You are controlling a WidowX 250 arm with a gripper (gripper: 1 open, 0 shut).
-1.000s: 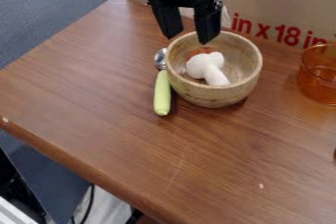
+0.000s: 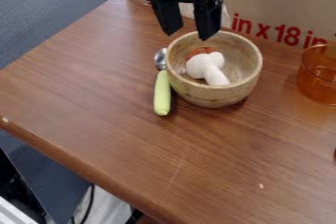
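A black gripper (image 2: 190,20) hangs open over the back of a wooden bowl (image 2: 230,92), its two fingers apart and nothing visible between them. Inside the bowl lie a white mushroom-like object (image 2: 209,69) and something orange-red behind it. Left of the bowl, a pale green long vegetable (image 2: 161,93) lies on the table, with a silver spoon-like utensil (image 2: 160,58) just behind it.
An orange translucent container (image 2: 319,74) stands at the right. A cardboard box (image 2: 286,2) with red print is at the back. The wooden table (image 2: 92,110) is otherwise clear to the left and front, ending at an edge at lower left.
The gripper has shifted very slightly; the objects on the table have not moved.
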